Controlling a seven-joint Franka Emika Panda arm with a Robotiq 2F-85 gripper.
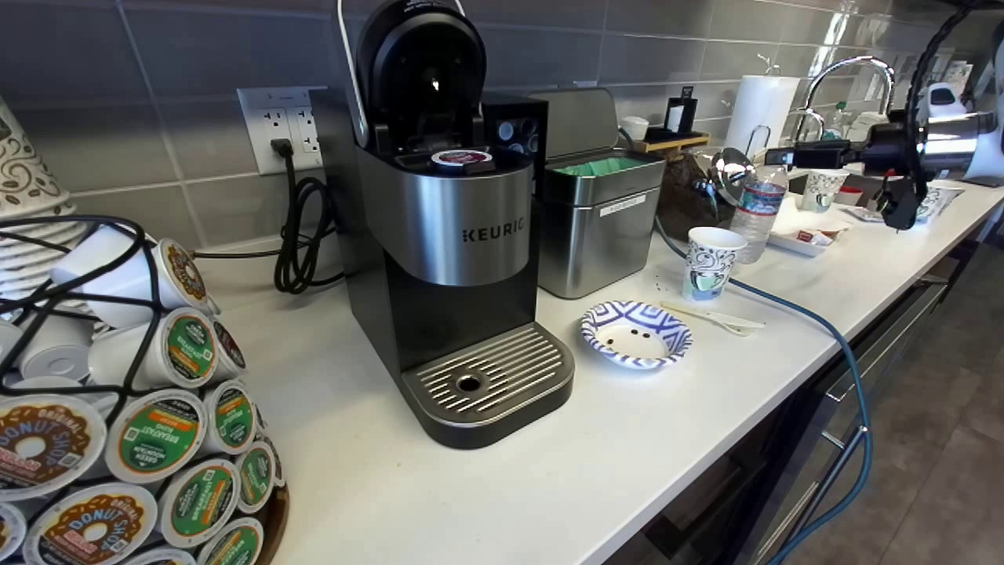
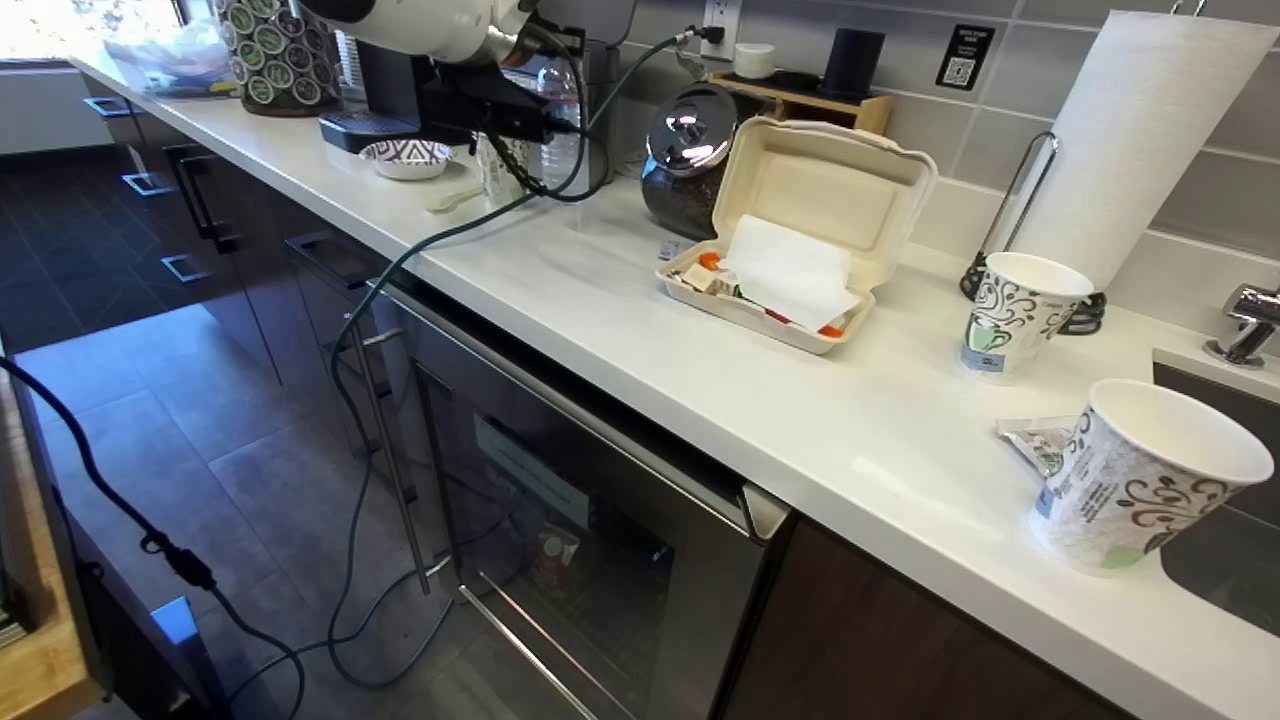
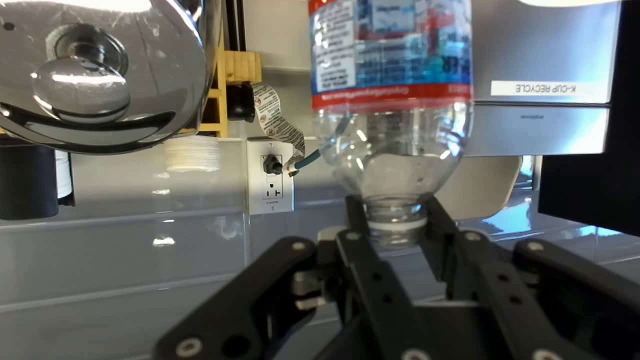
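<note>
A clear plastic water bottle point(image 1: 755, 215) with a red and blue label stands behind the paper cup point(image 1: 711, 262), leaning a little, its top toward the right. My gripper is shut on the bottle's neck, as the wrist view shows, one finger on each side. In that view the bottle point(image 3: 393, 66) fills the upper middle. Whether its base touches the counter is hard to tell. In exterior view 2 the arm and cables partly cover the bottle point(image 2: 558, 126).
Close by are a glass jar with a shiny lid point(image 1: 734, 175) and a steel bin point(image 1: 602, 226). A patterned bowl point(image 1: 636, 334) and a pale utensil point(image 1: 720, 320) lie left of the cup. A blue cable point(image 1: 791, 306) crosses the counter. An open takeout box point(image 2: 828, 180) stands farther along.
</note>
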